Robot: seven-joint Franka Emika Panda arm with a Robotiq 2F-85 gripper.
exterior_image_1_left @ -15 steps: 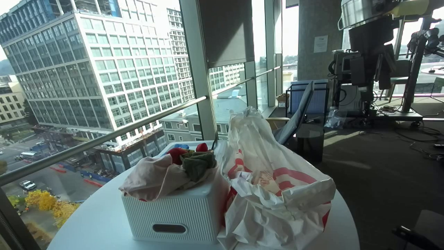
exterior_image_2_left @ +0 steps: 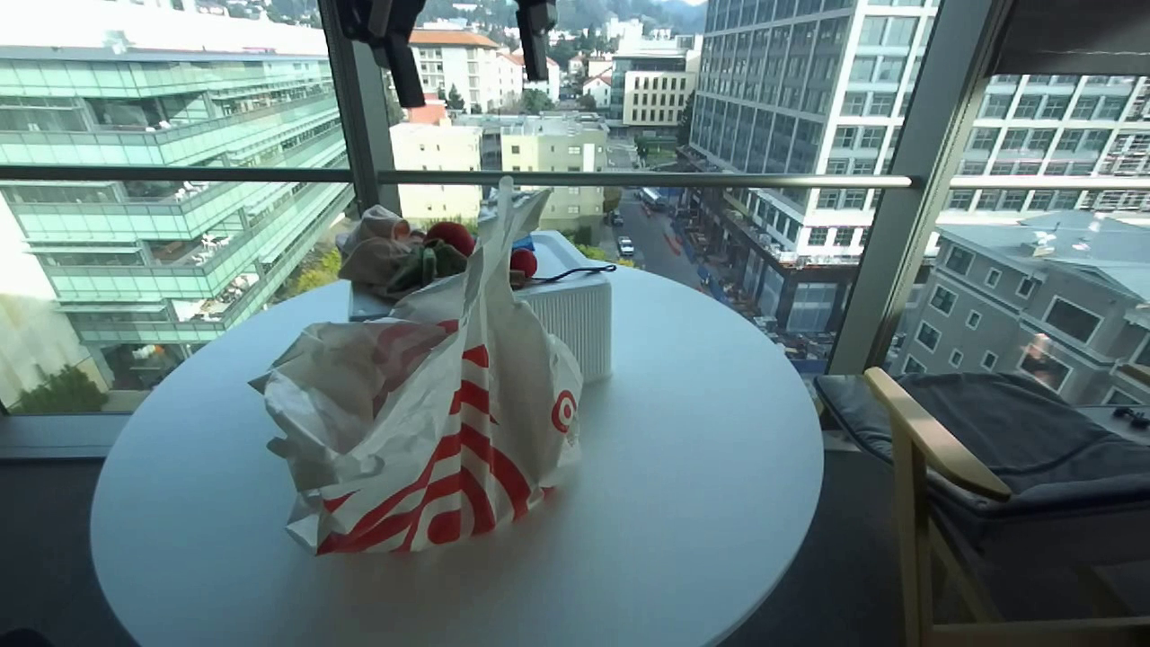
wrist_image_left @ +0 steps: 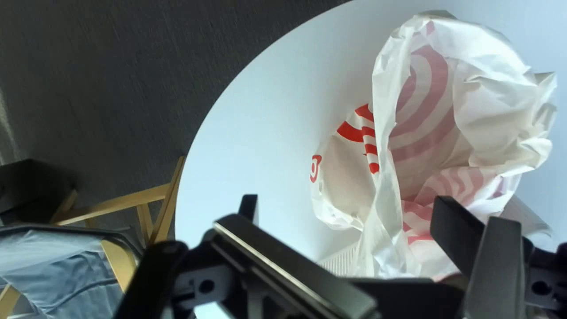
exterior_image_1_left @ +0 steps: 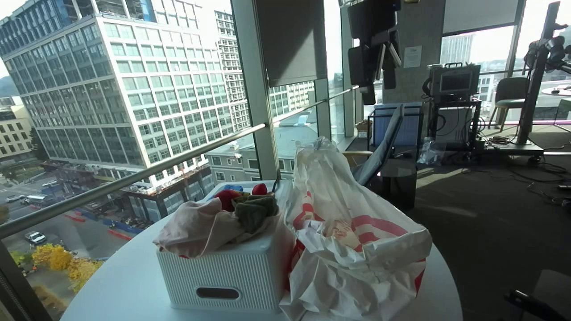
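Note:
A crumpled white plastic bag (exterior_image_2_left: 485, 431) with red stripes and a target mark stands on the round white table, its mouth gaping. Close beside it is a ribbed white box (exterior_image_1_left: 225, 281), heaped with a pinkish cloth (exterior_image_1_left: 192, 227), a dark green cloth (exterior_image_1_left: 255, 211) and red round items (exterior_image_2_left: 449, 237). My gripper (exterior_image_2_left: 474, 81) hangs high above the box and bag, its two fingers wide apart and empty. From the wrist view, the bag (wrist_image_left: 425, 133) lies below and beyond the fingers, not touching them. What the bag holds is mostly hidden.
Bare surface of the white table (exterior_image_2_left: 690, 464) lies to the right of the bag in exterior view 2. A wooden-armed chair (exterior_image_2_left: 949, 453) stands off the table's right side. Windows with a metal rail (exterior_image_1_left: 134, 179) run behind the table.
In exterior view 1 my arm and gripper have moved left, from the far right over the floor to nearer the table. Bag, box and cloths have stayed put.

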